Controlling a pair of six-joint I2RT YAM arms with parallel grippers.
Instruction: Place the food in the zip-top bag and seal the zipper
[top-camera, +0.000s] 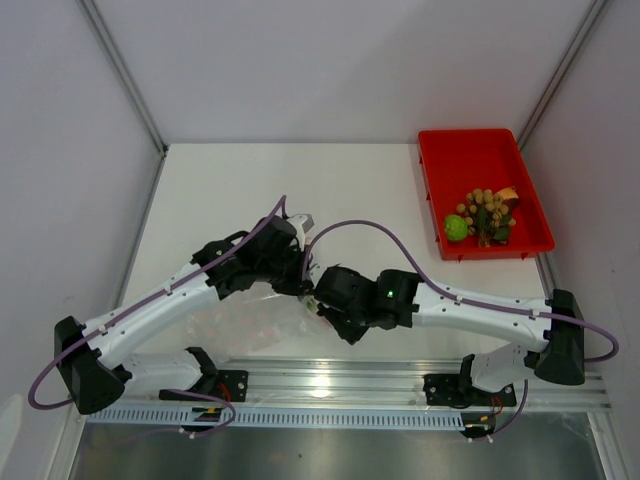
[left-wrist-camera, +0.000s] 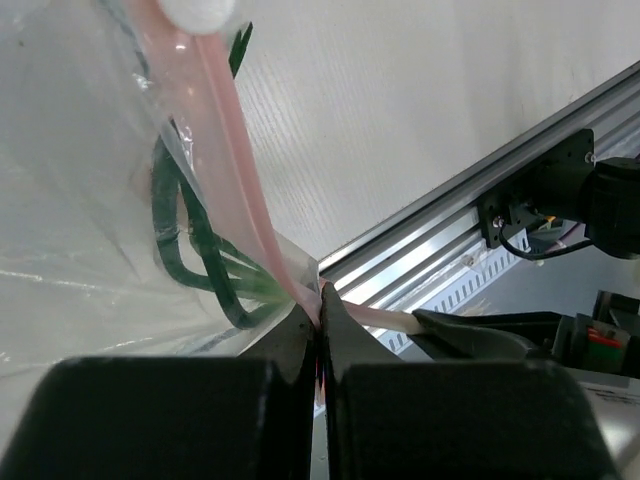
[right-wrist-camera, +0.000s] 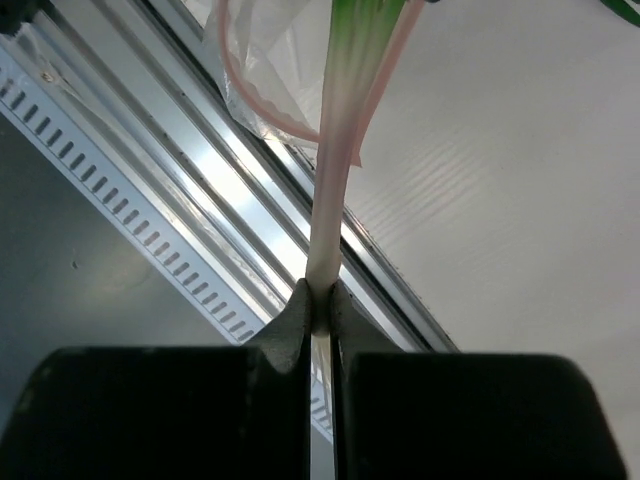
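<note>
The clear zip top bag (top-camera: 245, 325) lies on the left front of the table, its zipper strip (left-wrist-camera: 245, 165) pink. My left gripper is shut on the film at that pink edge. A green onion (right-wrist-camera: 335, 190) points away from my right gripper, which is shut on its white stalk. In the left wrist view its green leaves (left-wrist-camera: 215, 255) show through the clear film, while one leaf tip sticks out past the pink strip. From above, the two grippers almost touch and hide most of the onion.
A red bin (top-camera: 470, 160) at the back right holds a green round item (top-camera: 456, 228), a bunch of small brownish pieces (top-camera: 484, 205) and an orange-brown piece (top-camera: 508, 195). The back of the table is otherwise bare. A metal rail (top-camera: 330, 380) runs along the front edge.
</note>
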